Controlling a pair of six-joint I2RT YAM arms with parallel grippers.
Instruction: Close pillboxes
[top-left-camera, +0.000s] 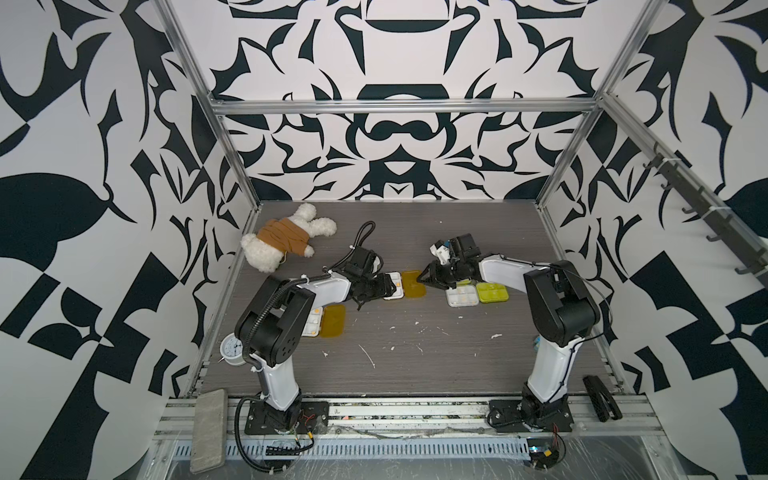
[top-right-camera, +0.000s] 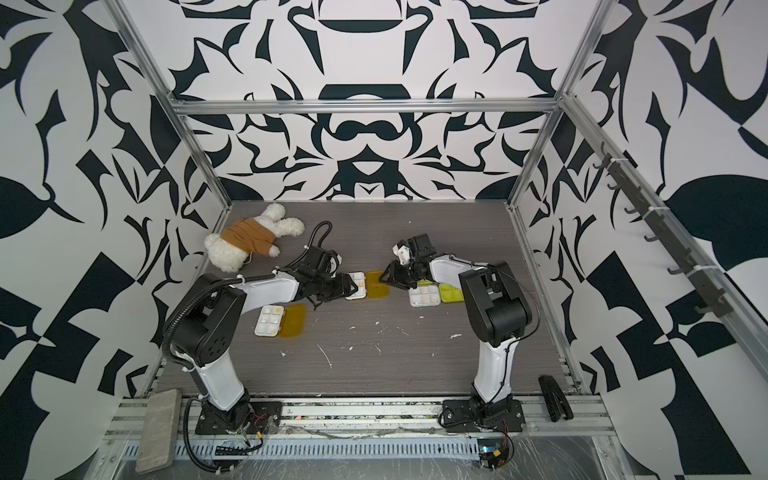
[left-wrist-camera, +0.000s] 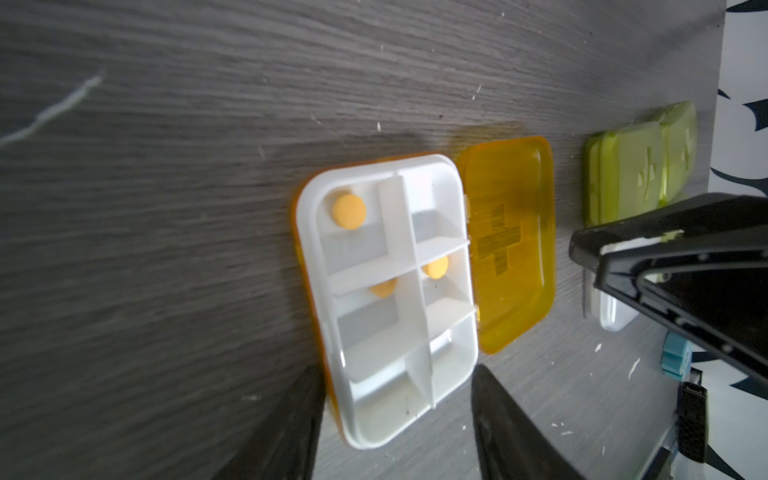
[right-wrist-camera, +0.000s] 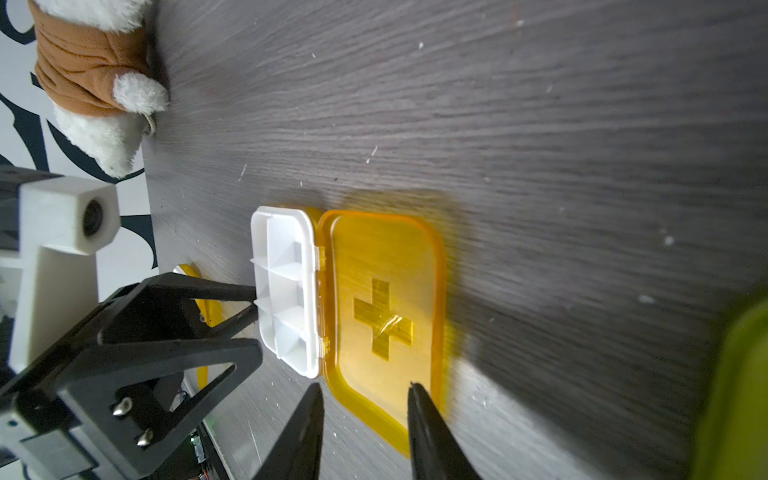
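Observation:
An orange pillbox lies open mid-table: its white tray (left-wrist-camera: 384, 296), with several orange pills in its compartments, is on the left, and its clear orange lid (right-wrist-camera: 384, 320) lies flat on the right. My left gripper stands open at the tray's near end, its left finger beside the tray's edge. Over the lid's near end is my right gripper, fingers apart, more narrowly; contact cannot be told. Front left, a second pillbox (top-right-camera: 269, 321) stands open with its orange lid (top-right-camera: 293, 321) flat. A green-lidded pillbox (top-left-camera: 462, 297) is open at right, its lid (top-left-camera: 492, 293) laid out.
A plush toy (top-left-camera: 283, 237) lies back left, and a white round clock (top-left-camera: 232, 349) stands front left. Another green lid (left-wrist-camera: 632, 172) shows behind the right gripper. The two grippers are close together over the middle pillbox. The table's front middle holds only small white scraps.

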